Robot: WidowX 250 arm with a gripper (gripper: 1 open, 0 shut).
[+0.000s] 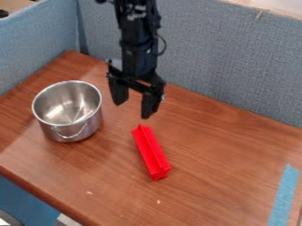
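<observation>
A black robot arm comes down from the top centre, its gripper (134, 94) hanging open above the wooden table (224, 168), between a steel pot and a red bar. Nothing shows between its two dark fingers. The shiny steel pot (69, 112) stands upright on the left. The long red bar (151, 152) lies on the table below the gripper, apart from it.
Grey-blue padded walls (224, 62) border the table at the back and left. A light blue strip (283, 194) lies at the right edge. The right and front parts of the table are clear.
</observation>
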